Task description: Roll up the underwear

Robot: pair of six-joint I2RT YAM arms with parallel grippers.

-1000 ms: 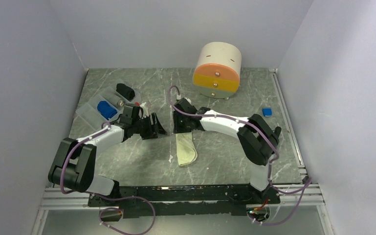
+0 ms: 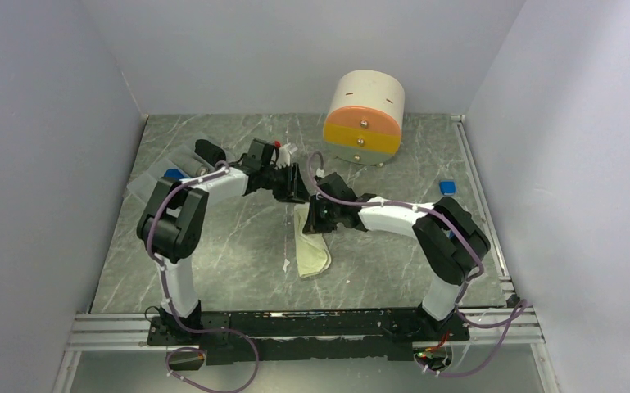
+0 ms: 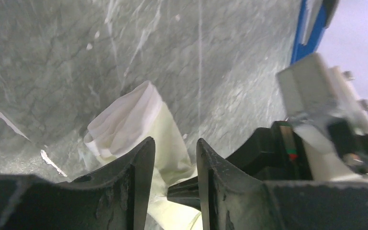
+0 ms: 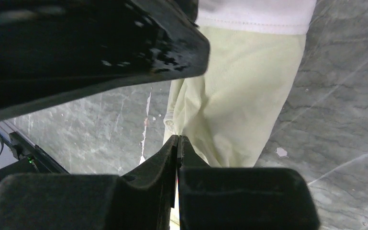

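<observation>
The pale yellow underwear lies lengthwise on the marbled table, folded into a narrow strip. Its far end is bunched and raised in the left wrist view. My right gripper is shut on a fold of the underwear, the cloth gathering at its fingertips. From the far side, my left gripper stands part open over the far end of the cloth, with underwear visible beyond and below the gap. Whether its fingers touch the fabric is unclear. In the top view, both grippers hide part of the strip.
At the left, a clear divided organizer holds a black roll and a blue one, partly behind my left arm. A rounded drawer box stands at the back. One small blue block sits right. The front left table is bare.
My left gripper has travelled right and backward to the underwear's far end. The right one has moved right and slightly toward the front. The far end now appears bunched beneath the grippers.
</observation>
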